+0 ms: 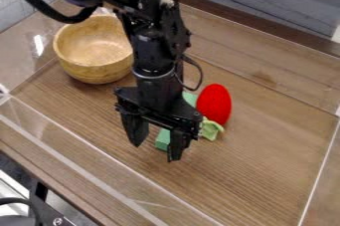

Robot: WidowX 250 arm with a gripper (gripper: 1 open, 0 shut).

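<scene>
My black gripper hangs low over the wooden table at the centre, its fingers open. Just behind and beside it lies a green object, partly hidden by the gripper; whether the fingers touch it is unclear. A red object lies behind to the right, next to the green one.
A yellow bowl stands at the back left. A pale wall runs along the back. The right and front of the table are clear, with cables at the lower left edge.
</scene>
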